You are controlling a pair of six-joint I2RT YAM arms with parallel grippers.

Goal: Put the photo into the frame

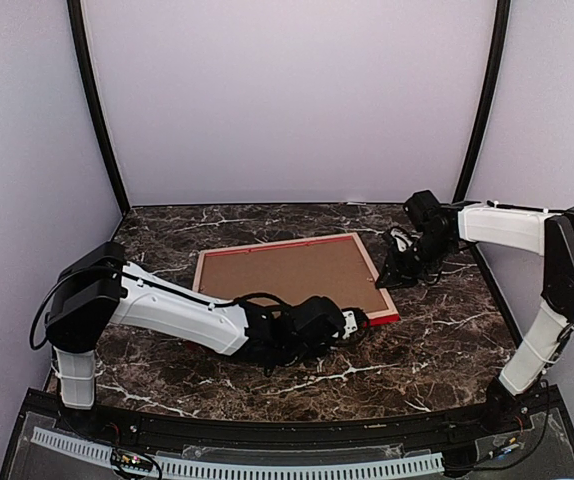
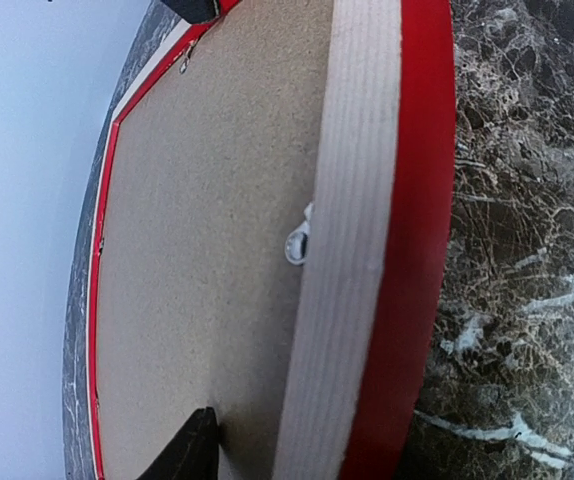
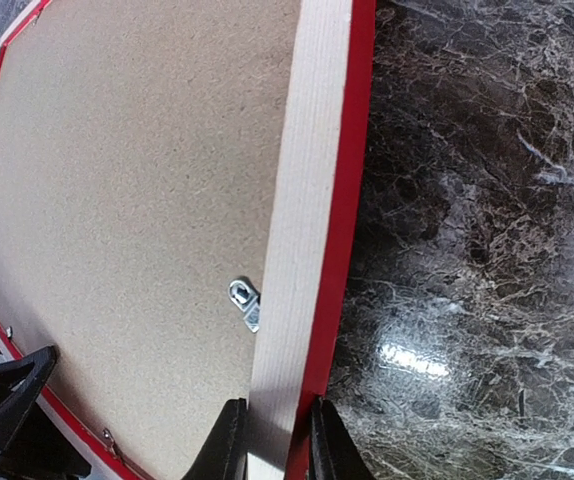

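Observation:
The frame (image 1: 282,265) lies back-up on the marble table, its brown backing board (image 3: 127,170) inside a pale rim with red sides, small metal tabs on it. My right gripper (image 1: 392,280) is shut on the frame's right rim (image 3: 302,200). My left gripper (image 1: 327,345) is at the near rim, low by the front right part of the frame; in the left wrist view its dark tips show at the bottom beside the rim (image 2: 352,230), their opening hard to make out. No photo is visible.
Bare marble (image 1: 447,360) surrounds the frame at the front and right. Pale walls stand behind and at both sides. The left arm covers much of the frame's near left part in the top view.

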